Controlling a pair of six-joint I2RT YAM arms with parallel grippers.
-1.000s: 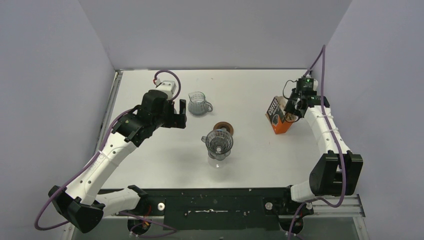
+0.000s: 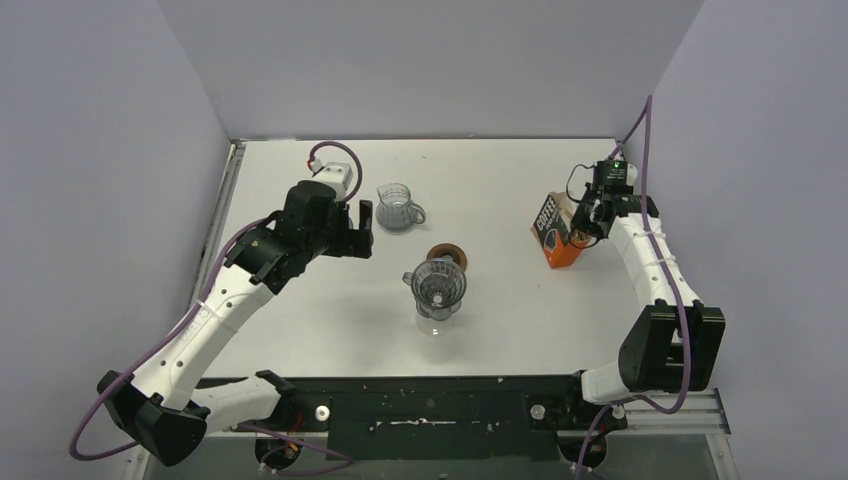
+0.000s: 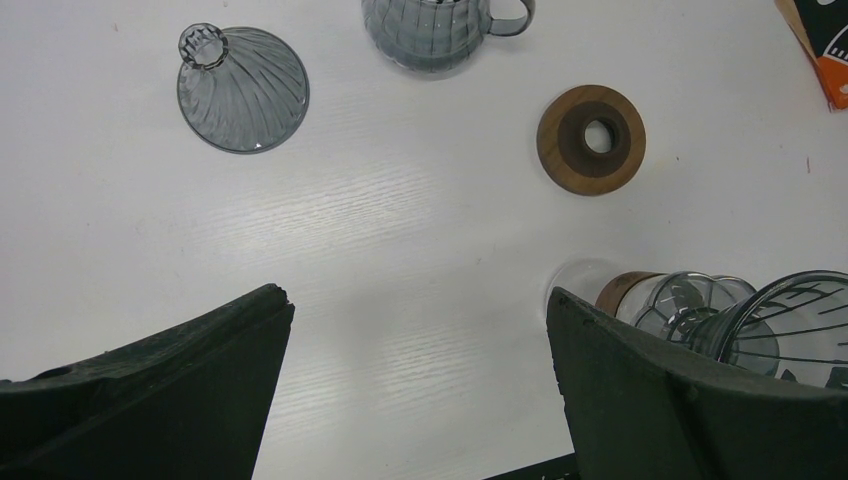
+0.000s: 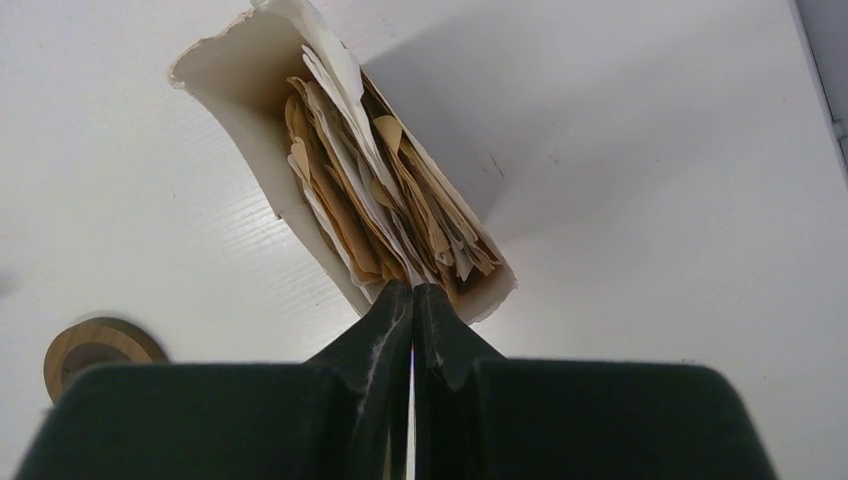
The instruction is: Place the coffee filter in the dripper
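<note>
Several brown and white paper coffee filters (image 4: 385,200) stand packed in an open-topped orange and black box (image 2: 556,232) at the right of the table. My right gripper is over the near end of that box, its fingertips pressed together; no filter clearly shows between them. The clear ribbed dripper (image 2: 437,284) sits upright on a glass stand with a wooden collar (image 3: 627,290), near the table's middle. On the left, my left gripper hangs wide apart over bare table, open and empty.
A grey glass jug (image 2: 397,212) stands behind the dripper, and a round wooden ring (image 3: 591,140) lies just behind it. A grey glass cone (image 3: 245,95) rests wide side down at the left. Bare table separates box and dripper.
The right gripper has shifted slightly down and toward the front at the box. The left arm, the dripper and the box look unmoved.
</note>
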